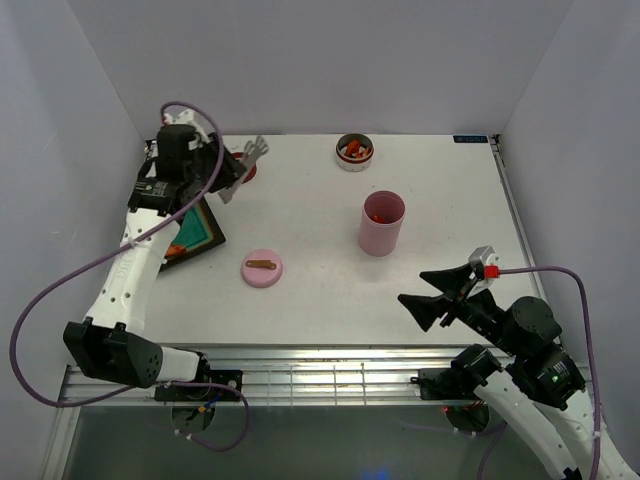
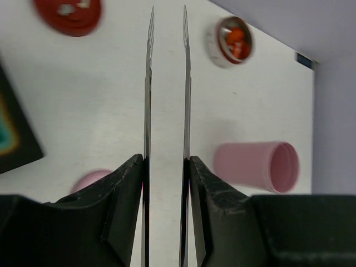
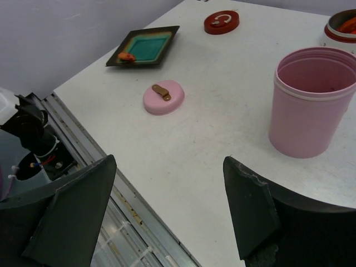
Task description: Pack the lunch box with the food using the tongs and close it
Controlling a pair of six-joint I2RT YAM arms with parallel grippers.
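My left gripper (image 1: pixel 238 168), holding what look like long metal tong blades (image 2: pixel 148 111), is raised above the back left, over the red lid (image 2: pixel 71 15) and near the dark-rimmed tray (image 1: pixel 208 230) with an orange piece (image 3: pixel 127 57). Whether its fingers are fully closed is unclear. The pink cup (image 1: pixel 379 232) stands right of centre, something orange-red inside. A round container (image 2: pixel 236 41) with orange pieces stands at the back. A pink lid (image 1: pixel 262 276) with a brown tab lies front left. My right gripper (image 1: pixel 430 298) is open and empty at the front right.
Walls (image 1: pixel 565 200) border the table at back and sides. The table's centre and right part are clear apart from the pink cup. A metal rail (image 1: pixel 310 365) runs along the front edge.
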